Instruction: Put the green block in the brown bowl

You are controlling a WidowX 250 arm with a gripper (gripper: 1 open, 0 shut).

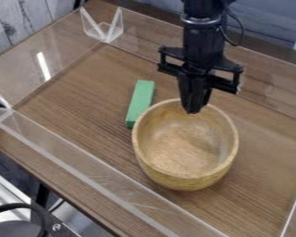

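Note:
The green block [141, 100] is long and narrow and lies on the wooden tray, just left of the bowl's far rim. The light brown bowl [185, 153] stands at centre right, with nothing visible inside. My black gripper [192, 104] points downward from the top of the view, its tip overlapping the bowl's far rim in the picture. It is to the right of the block and apart from it. How high the tip is above the rim does not show clearly, nor does the gap between its fingers.
Clear plastic walls [82, 167] edge the wooden tray. A transparent angular piece [103, 25] stands at the back left. Bare wood [77, 102] lies left of the block. Dark cables and robot parts [27, 218] fill the lower left corner.

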